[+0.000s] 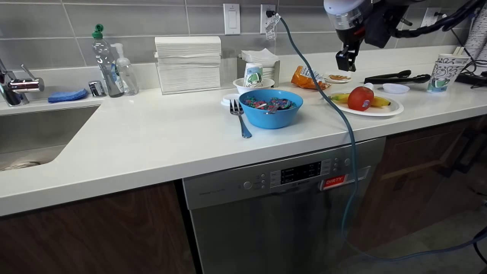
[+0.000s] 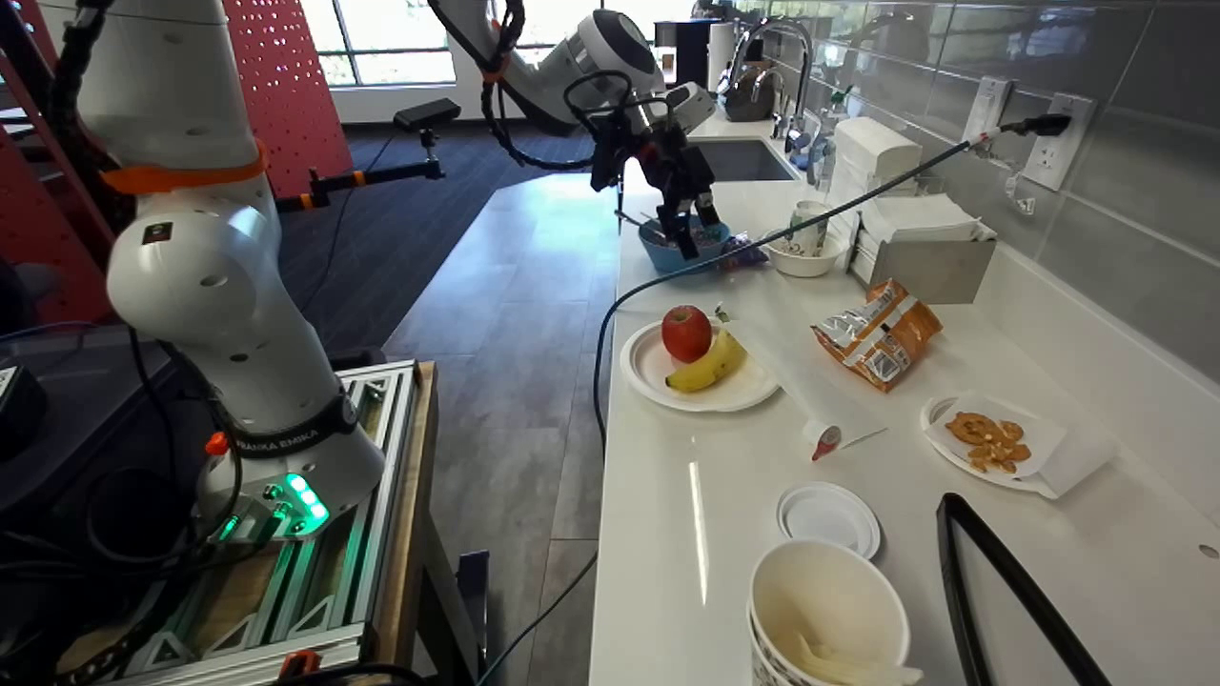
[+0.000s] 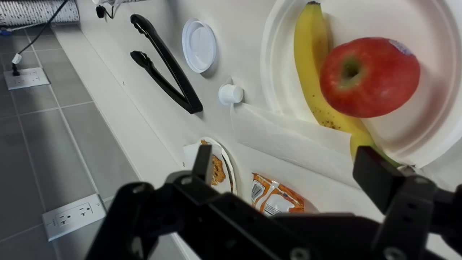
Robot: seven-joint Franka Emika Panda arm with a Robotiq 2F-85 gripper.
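Observation:
My gripper is open above the counter, its two black fingers wide apart and nothing held between them. In exterior view 1 the gripper (image 1: 347, 60) hangs over the back of the counter, above the plate of fruit. A red apple (image 3: 370, 78) and a yellow banana (image 3: 309, 56) lie on a white plate (image 3: 277, 47), toward the right in the wrist view. An orange snack bag (image 3: 277, 195) shows below the gap between the fingers. Part of a small plate of cookies (image 3: 218, 169) is hidden by the left finger.
Black tongs (image 3: 173, 65) and a white lid (image 3: 199, 45) lie near the wall side. A blue bowl (image 1: 269, 116) with wrapped candies and a fork (image 1: 241, 119) stand left of the fruit. A blue-green cable (image 1: 329, 98) crosses the counter. Free counter lies toward the sink (image 1: 41, 132).

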